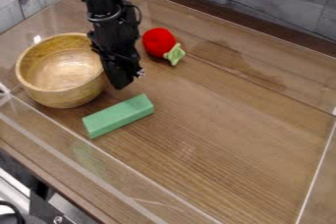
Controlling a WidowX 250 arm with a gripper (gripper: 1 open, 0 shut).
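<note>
The black robot gripper (121,66) reaches down from the top, just right of a tan wooden bowl (59,88) on the left, its tip at or near the bowl's right rim. A green block (118,116) lies below them. Whether the fingers hold anything is hard to see.
A red tomato-like object (159,41) with a light green piece beside it lies at the upper right of the gripper. The wooden table (243,144) is clear on the right and at the front.
</note>
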